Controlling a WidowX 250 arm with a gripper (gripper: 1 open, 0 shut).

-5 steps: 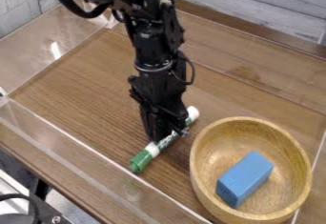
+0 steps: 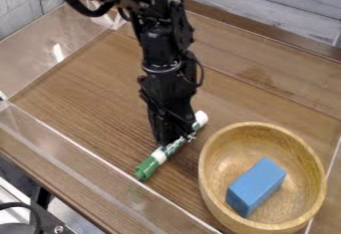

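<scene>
My black gripper hangs from the top centre, its tip low over a green and white pen-like stick that lies diagonally on the wooden table. The fingertips are dark and partly hide each other; the gripper looks shut, and whether it touches the stick is unclear.
A tan bowl holding a blue block sits at the lower right, close beside the stick. The wooden table is clear to the left and behind, with pale edging along the left. A black cable lies at the lower left.
The gripper has shifted very slightly to the right. The stick, bowl and block look unmoved.
</scene>
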